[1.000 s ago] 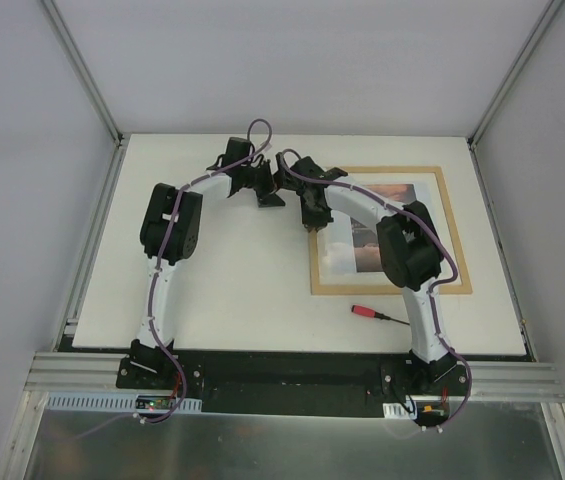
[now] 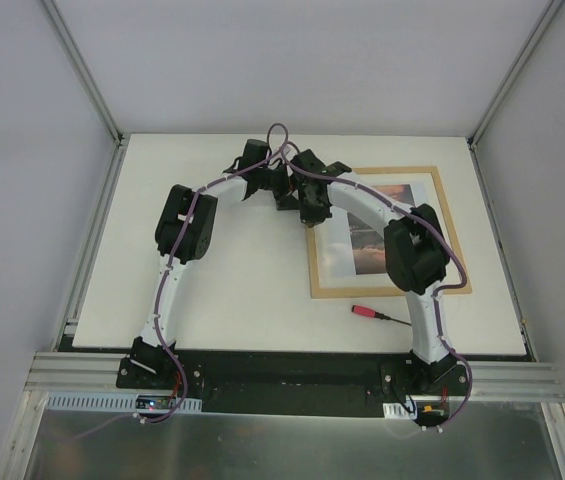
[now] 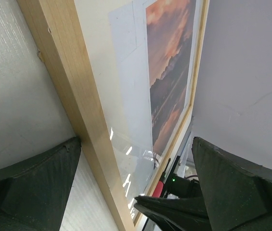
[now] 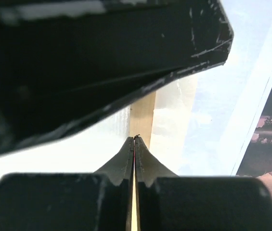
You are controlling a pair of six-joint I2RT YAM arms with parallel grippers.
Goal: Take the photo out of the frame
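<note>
The wooden picture frame [image 2: 392, 292] lies flat on the right of the table, its photo [image 2: 368, 245] inside a pale border, partly hidden by my right arm. In the left wrist view, my left gripper is open at the frame's long side bar [image 3: 80, 91]. One of its fingers is close against the bar's outer side, the other over the inner side. My right gripper is shut with its fingertips over the same wooden bar [image 4: 143, 115]. Whatever is between them is too thin to make out.
A red-handled screwdriver [image 2: 364, 312] lies in front of the frame. Both grippers are crowded together at the frame's left side, and a black finger fills the upper right wrist view. The table's left half is clear.
My left gripper has moved right, up close to the frame's left bar and my right gripper. The right arm and the frame have barely shifted.
</note>
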